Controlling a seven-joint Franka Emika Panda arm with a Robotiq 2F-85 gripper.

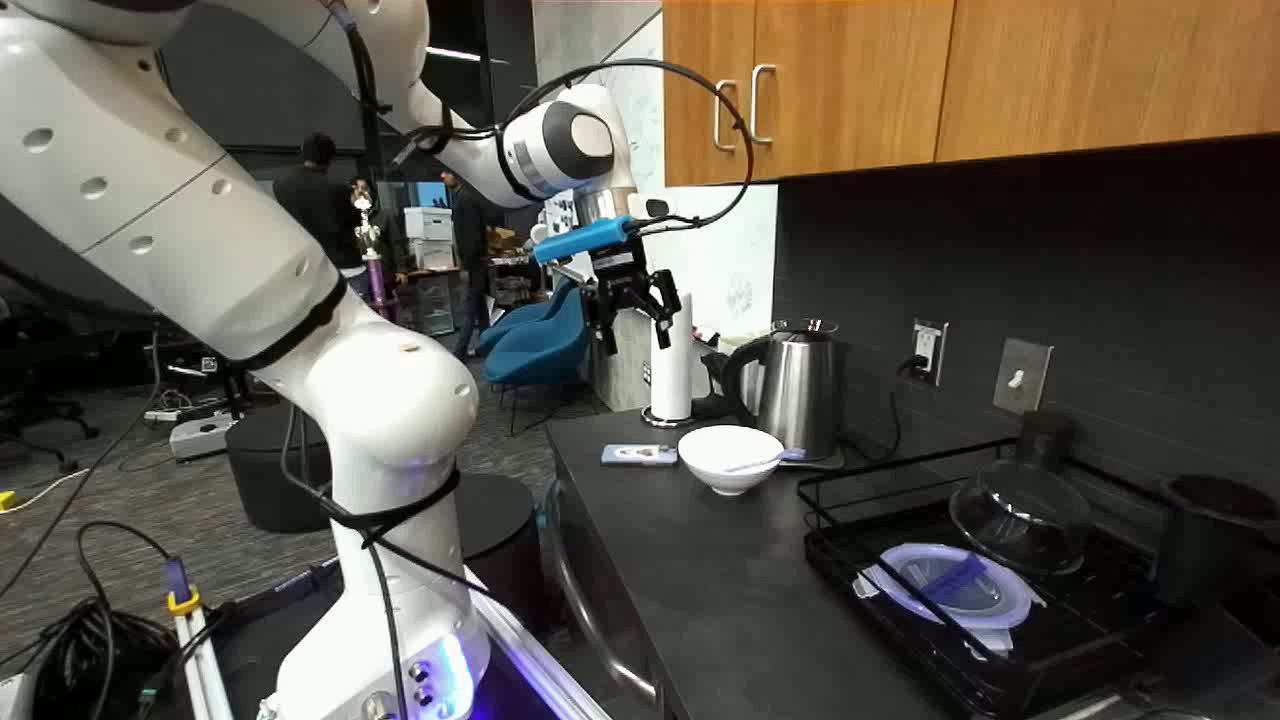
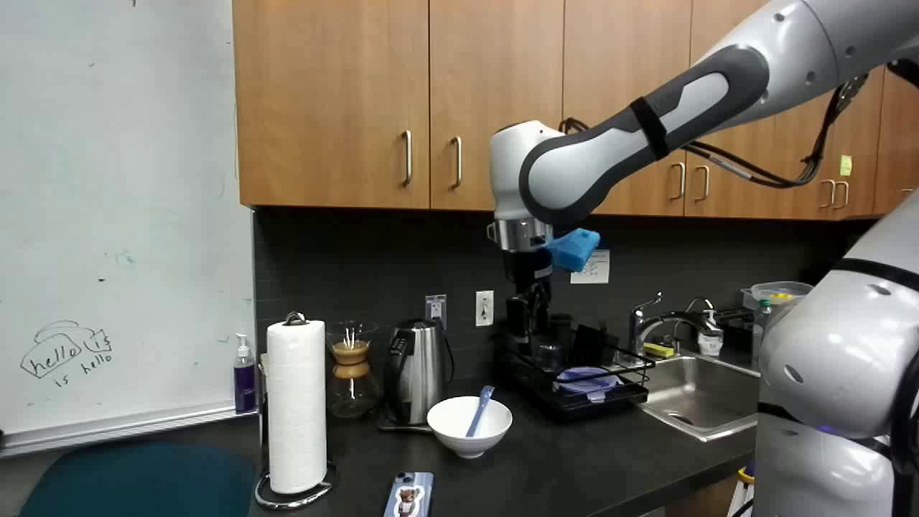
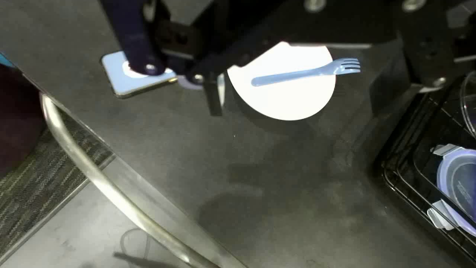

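Observation:
My gripper hangs well above the counter, its fingers spread apart with nothing between them. In the wrist view its two dark fingers stand at either side of a white bowl, which lies below. A blue fork rests in the bowl, its tines past the rim. In exterior view 2 the fork leans up out of the bowl. A phone in a blue case with a sticker lies flat on the counter near the bowl.
A steel kettle stands behind the bowl, and a paper towel roll is at the counter's end. A black dish rack holds a container lid and a clear bowl. Bare counter lies between bowl and front edge.

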